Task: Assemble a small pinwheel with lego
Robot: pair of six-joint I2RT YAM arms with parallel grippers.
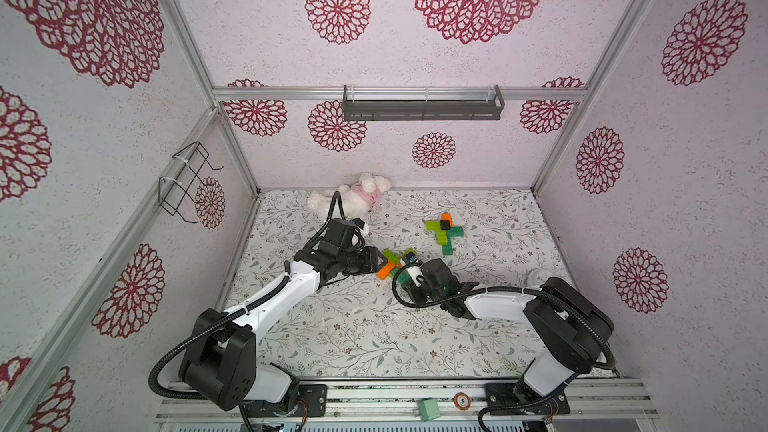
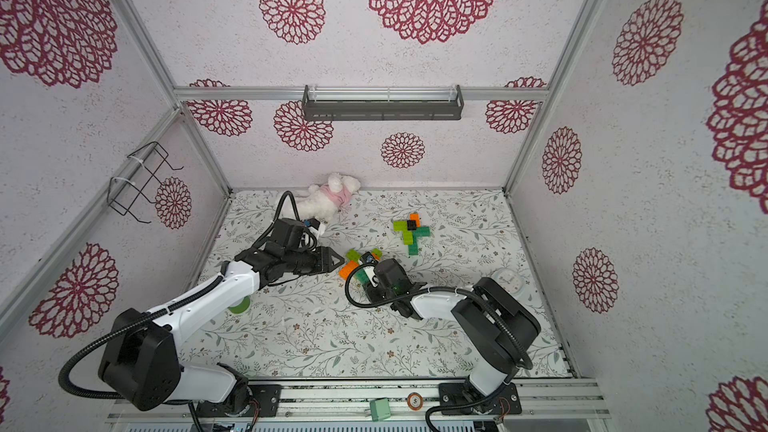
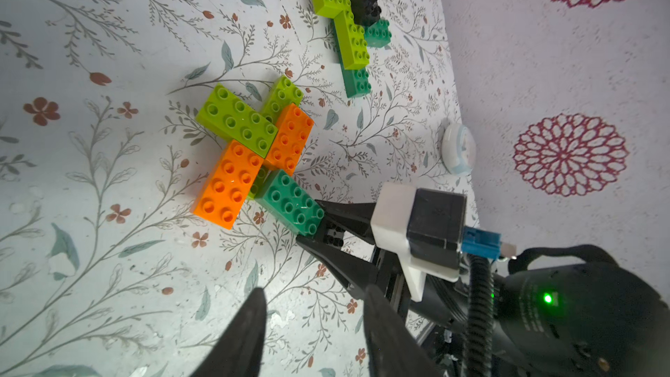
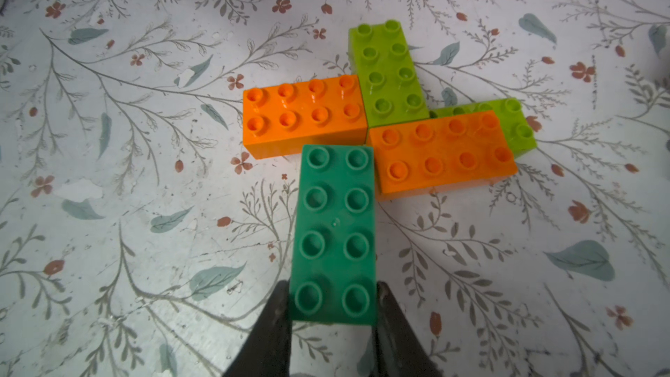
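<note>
A cluster of orange (image 3: 226, 185) and lime (image 3: 236, 117) bricks lies near the table's middle. My right gripper is shut on a teal brick (image 4: 333, 223), held at the cluster's near side between the two orange bricks; whether it is seated there I cannot tell. Above and left of the cluster, my left gripper stands open, its blurred fingers apart with nothing visible between them. A second pinwheel-like assembly of lime, teal, orange and black bricks (image 3: 352, 38) lies farther back to the right.
A white plush toy (image 1: 348, 200) lies along the back left. A round white object (image 2: 506, 280) sits at the right side. The table (image 1: 360, 328) is clear at the front.
</note>
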